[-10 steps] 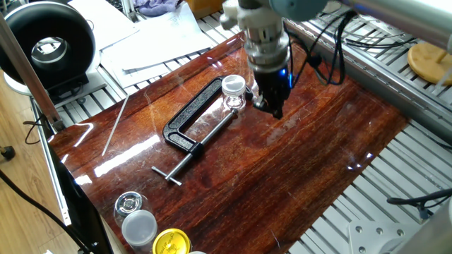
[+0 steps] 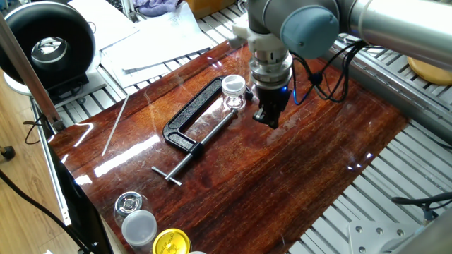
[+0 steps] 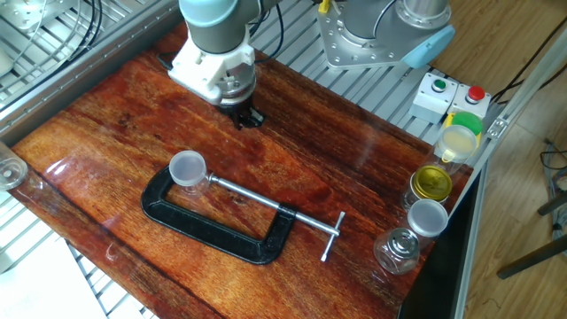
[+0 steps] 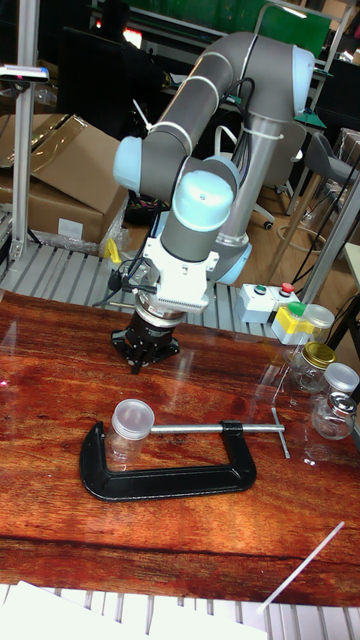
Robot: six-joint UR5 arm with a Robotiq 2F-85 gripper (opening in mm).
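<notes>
A clear jar with a white lid stands upright at the far end of the black C-clamp, between the clamp's frame end and the tip of its screw. In exterior view 2 the same white-lidded jar and the clamp lie in front of the arm. My gripper points down over the wood, close beside the jar and apart from it. In exterior view 3 the gripper is behind the jar. Its fingers are small and dark, so their opening is unclear. Nothing hangs from them.
Several jars stand at one table edge, including one with a gold lid and one with a white lid. A thin white rod lies near the papers. The wood right of the gripper in exterior view 1 is bare.
In exterior view 1 the arm's upper wrist has shifted down and right, and the gripper's tip sits slightly lower and further left. The jar and clamp have stayed put.
</notes>
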